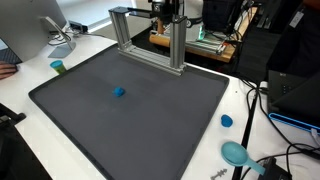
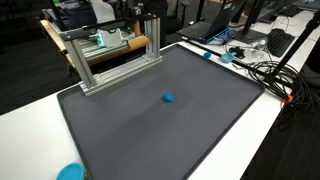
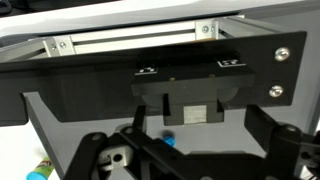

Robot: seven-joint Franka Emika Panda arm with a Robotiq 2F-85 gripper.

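My gripper is open in the wrist view, its dark fingers spread left and right. Between and beyond them is a black block with a silver square [image 3: 192, 113], on a black bar [image 3: 75, 88] across the view. Whether the fingers touch the block I cannot tell. A small blue object [image 1: 119, 91] lies on the grey mat [image 1: 130, 130]; it also shows as a blue spot [image 3: 169, 138] past the bar in the wrist view. In exterior view 2 the blue object [image 2: 169, 98] stands alone near the mat's middle.
An upright metal frame [image 1: 150, 57] stands at the mat's far edge. A green-and-blue cylinder [image 1: 58, 67] is left of the mat. A blue disc [image 1: 226, 121] and a teal bowl [image 1: 240, 155] lie to the right, near cables. Much of the mat is bare.
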